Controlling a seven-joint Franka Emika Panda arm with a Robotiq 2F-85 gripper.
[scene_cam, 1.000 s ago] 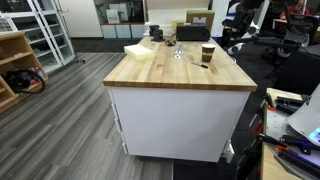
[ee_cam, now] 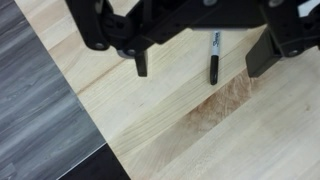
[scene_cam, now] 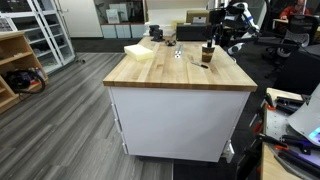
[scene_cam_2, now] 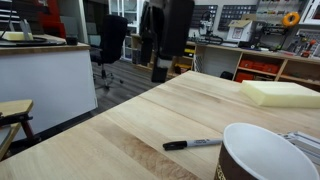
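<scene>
My gripper is open, its two fingers wide apart. In the wrist view a black-and-white marker shows in the gap between them, lying on the wooden tabletop. Exterior view 2 has the gripper raised above the wood, with the marker on the surface beside a paper cup. From exterior view 1, the arm reaches over the right side of the table, and the gripper partly overlaps the cup.
A pale yellow block rests farther along the table. A silver metal piece lies near the middle, and dark items stand at the far end. The tabletop's near-left area is clear. Grey floor borders the table edge.
The arm has swung in from the right to above the table beside the cup. The cup, marker, yellow block and silver metal piece appear unmoved.
</scene>
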